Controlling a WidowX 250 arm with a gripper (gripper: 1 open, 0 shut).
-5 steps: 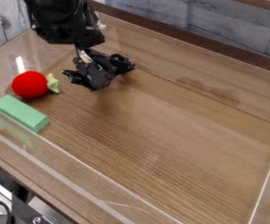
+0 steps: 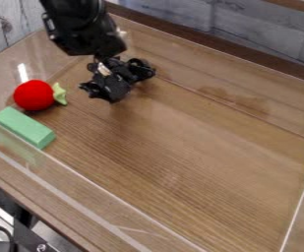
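Observation:
The black robot arm comes down from the upper left of the camera view to my gripper (image 2: 112, 77), which is low over the table at upper middle. Its fingers are dark and blurred against their shadow, so I cannot tell whether they are open or shut, or what is between them. A red tomato-like object (image 2: 33, 95) with a small pale yellow-green piece at its right lies left of the gripper. A green block (image 2: 25, 128) lies below the red object, near the left edge.
The wooden table (image 2: 194, 148) is clear across the middle and right. Grey walls stand at the back and left. Cables show at the lower left, off the table's edge.
The arm's upper part has shifted slightly and the gripper has moved a little. The red object and green block stay where they were.

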